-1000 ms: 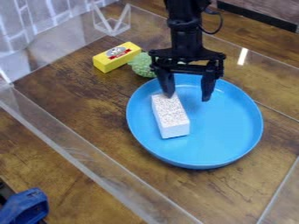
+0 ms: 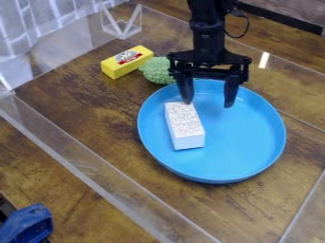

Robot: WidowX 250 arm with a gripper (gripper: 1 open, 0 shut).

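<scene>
A black gripper [image 2: 207, 87] hangs from the top centre over a blue round plate [image 2: 238, 152], its two fingers wide apart, open, one at the left and one at the right. A white speckled block [image 2: 184, 127] lies on the left part of the plate, below and near the left finger, with nothing held between the fingers. Behind the gripper at the left sits a green spiky object [image 2: 159, 69], partly hidden.
A small yellow box [image 2: 127, 61] with a red-and-white label lies at the back left. A blue object [image 2: 26, 228] is at the front left corner. The wooden table [image 2: 70, 133] is largely clear on the left and along the front.
The gripper and arm have shifted very slightly. The plate and white block look almost unchanged.
</scene>
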